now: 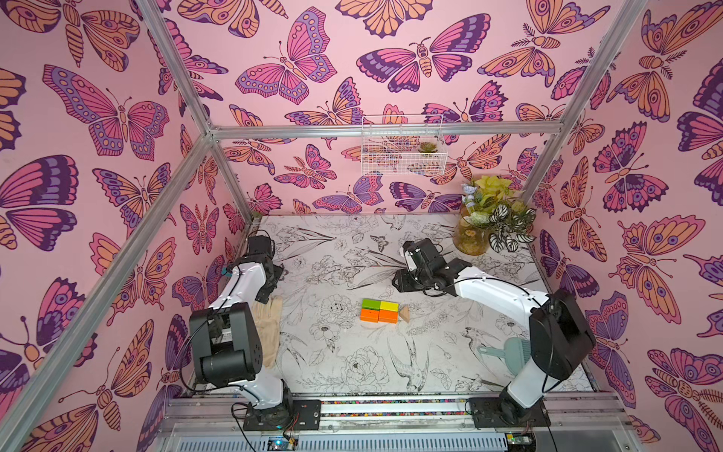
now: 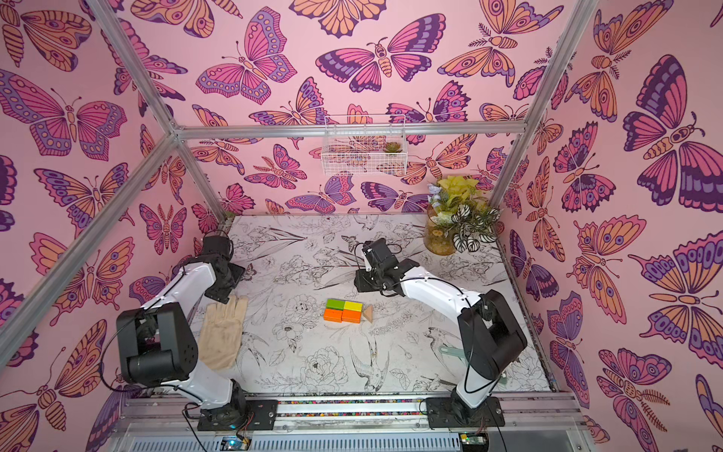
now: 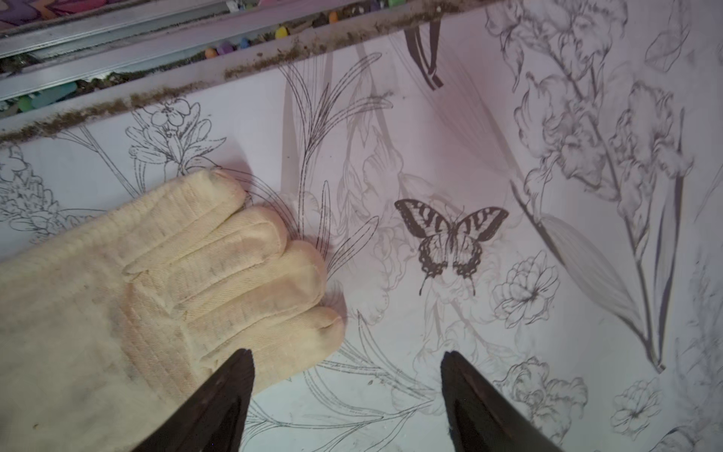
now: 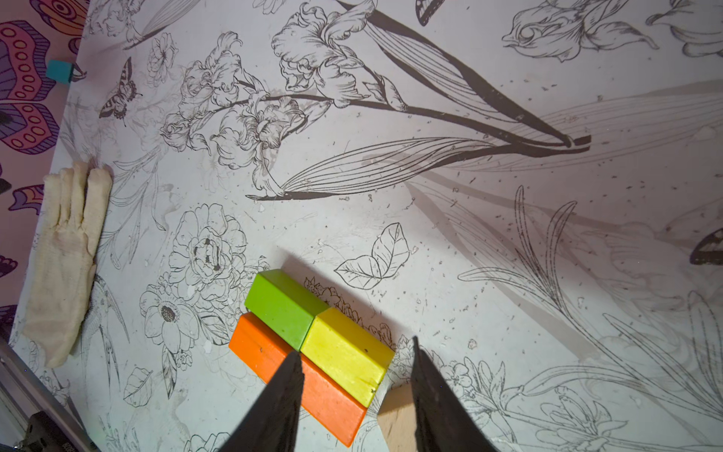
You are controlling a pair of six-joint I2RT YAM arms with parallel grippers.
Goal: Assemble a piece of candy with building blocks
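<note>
A green block (image 4: 284,309) and a yellow block (image 4: 346,350) lie side by side against a row of orange blocks (image 4: 327,403), forming a rectangle mid-table. Just off its right end is a wooden triangle (image 4: 399,418), partly behind a finger in the right wrist view. Above and behind these blocks, my right gripper stands open, nothing held. My left gripper is also open and empty, over the table's far left, with a beige glove below and beside its fingers. A small teal object (image 4: 59,71) shows near the left table edge.
The beige glove (image 2: 222,331) lies along the left side. A vase of flowers (image 1: 472,237) occupies the back right corner, and a grey-green dustpan or brush (image 1: 519,352) the front right. Bare table surrounds the blocks.
</note>
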